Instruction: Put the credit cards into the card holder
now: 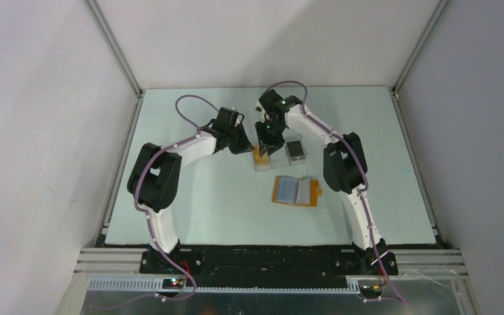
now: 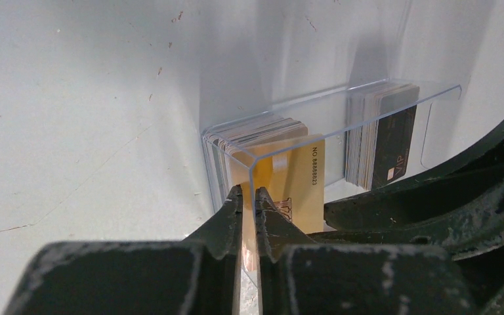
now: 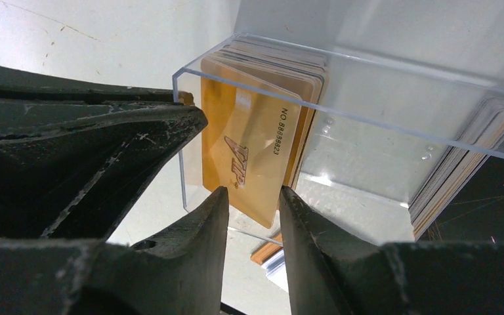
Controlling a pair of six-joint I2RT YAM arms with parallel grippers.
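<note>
The clear box holds a stack of gold cards at its left end and a stack of dark cards at its right. My left gripper is shut on the box's left end wall. A gold card leans out from the front of its stack, tilted against the others. Around this card's near end, my right gripper stands open, one finger on each side. The card holder lies open on the table below the box, its clear sleeves showing between orange edges.
Both arms meet closely over the box, and the left gripper's dark fingers reach in beside the gold cards. The table is bare around the card holder and to the right.
</note>
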